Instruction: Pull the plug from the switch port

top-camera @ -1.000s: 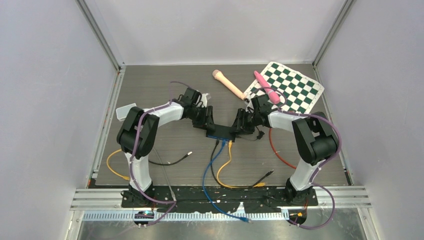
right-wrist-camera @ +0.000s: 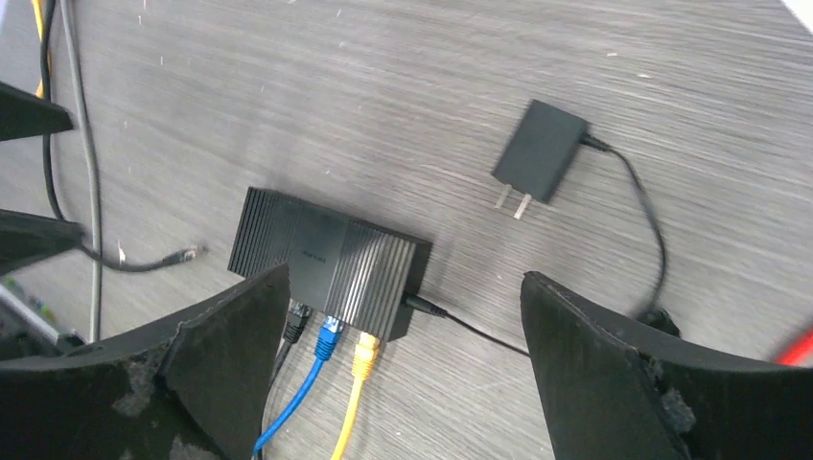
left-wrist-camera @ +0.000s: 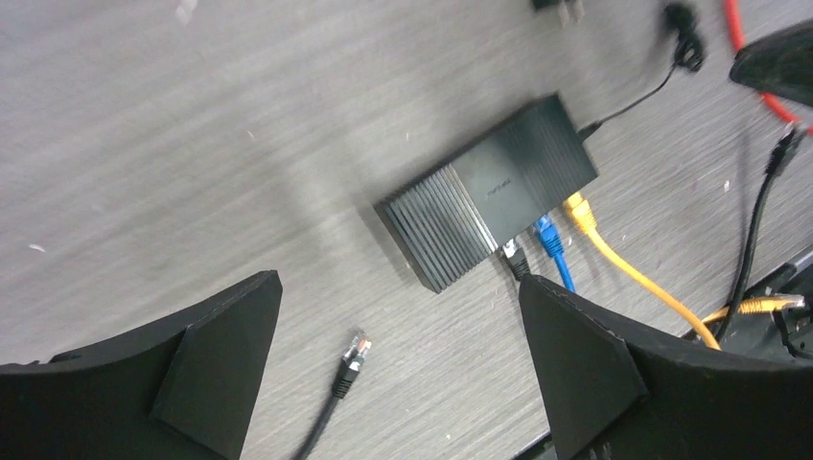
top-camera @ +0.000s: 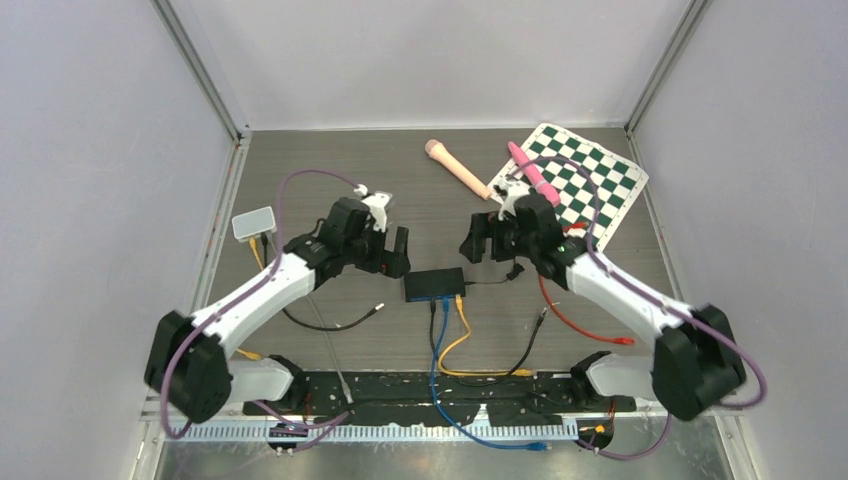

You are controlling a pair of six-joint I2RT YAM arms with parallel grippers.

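Note:
The black switch lies flat in the middle of the table. Three plugs sit along its front side: a black plug, a blue plug and a yellow plug. A thin power lead enters its right end. Both grippers are raised above the table and apart from the switch. My left gripper, up and to the left of it, is open and empty. Up and to its right, my right gripper is open and empty too, with the switch, its cables and the power adapter visible beyond its fingers.
A loose black cable end lies left of the switch. The power adapter rests behind it, to the right. Red cable, checkered board and a white box are farther out. A peach-coloured rod-shaped object lies on the table behind the switch.
Both grippers were at the switch's ends; now they have let go, risen and moved apart. Over the last second the switch has shifted slightly left and toward the front, with the blue cable's free end sliding right.

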